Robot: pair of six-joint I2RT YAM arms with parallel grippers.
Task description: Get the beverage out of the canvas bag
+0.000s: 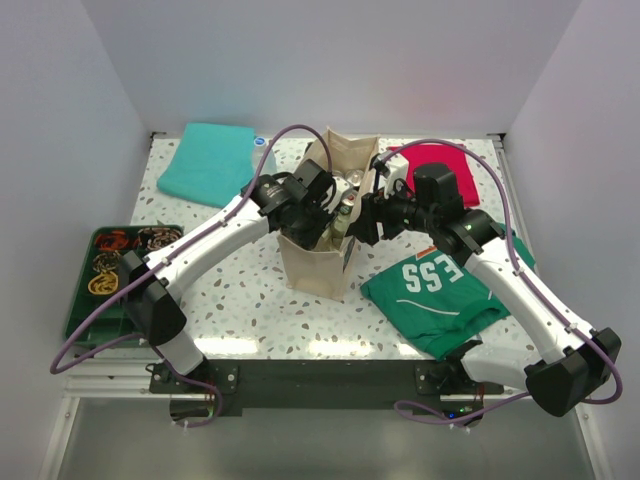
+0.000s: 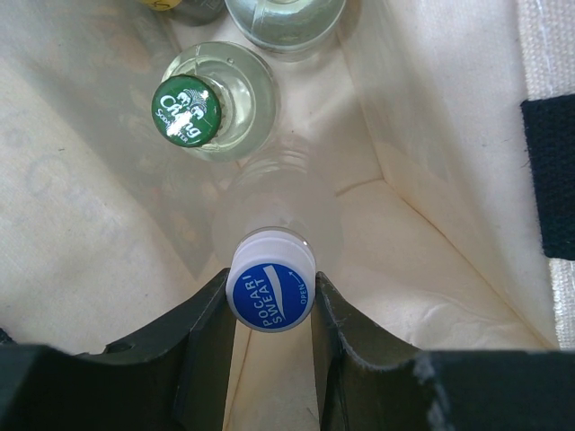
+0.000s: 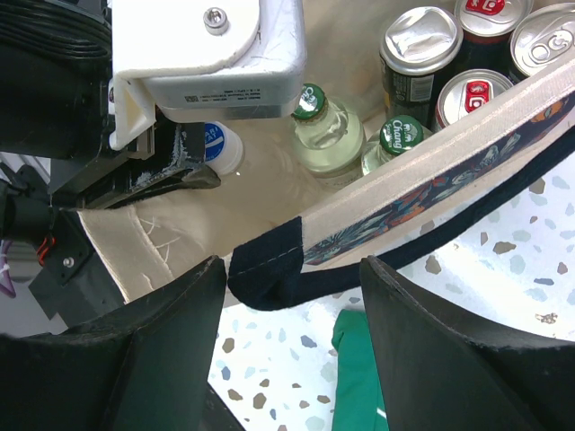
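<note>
The canvas bag (image 1: 316, 270) stands upright on the table, open at the top. Inside it, a clear bottle with a white and blue cap (image 2: 271, 283) stands near one end. My left gripper reaches down into the bag, its fingers closed against both sides of that cap. Beside this bottle is a green-capped bottle (image 2: 187, 110). My right gripper hangs at the bag's right rim. Its fingers are spread apart, with the dark strap end (image 3: 269, 265) lying in the gap and no grip on it visible.
Several cans (image 3: 422, 40) and another green-capped bottle (image 3: 401, 135) share the bag. A clear bottle (image 1: 262, 155) stands behind it on the left. A green tray (image 1: 75, 310) lies far left, a green cloth (image 1: 430, 300) to the right. Bare table shows in front.
</note>
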